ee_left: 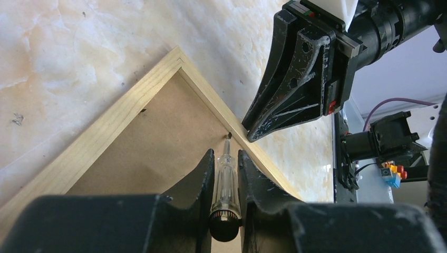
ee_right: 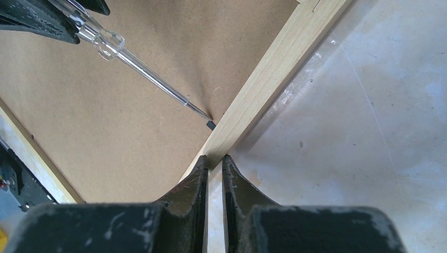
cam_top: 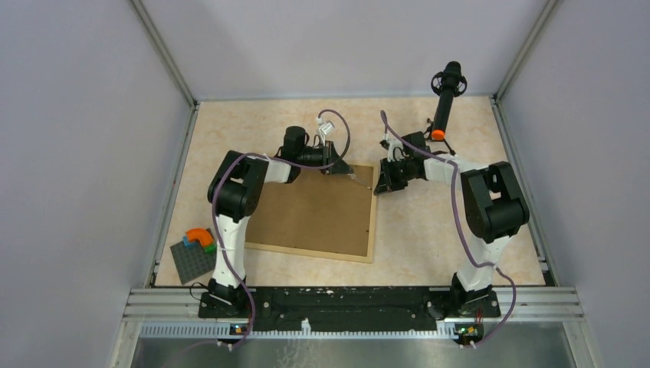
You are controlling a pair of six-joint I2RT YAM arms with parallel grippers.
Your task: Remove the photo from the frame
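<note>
A wooden picture frame [cam_top: 372, 222] lies on the table, its brown backing board [cam_top: 318, 215] facing up. My left gripper is shut on a clear-handled screwdriver [ee_left: 227, 182] above the board. The screwdriver's tip meets a small dark tab [ee_right: 211, 125] at the inner edge of the frame's right rail. My right gripper is shut on that same rail [ee_right: 248, 97], a little nearer the front than the tab. More dark tabs show along the frame's inner edges. The photo itself cannot be seen.
At the front left, a grey baseplate [cam_top: 192, 261] carries colored bricks [cam_top: 201, 237]. A black camera-like device [cam_top: 444, 100] with an orange end stands at the back right. Bare tabletop [cam_top: 429, 238] lies right of the frame.
</note>
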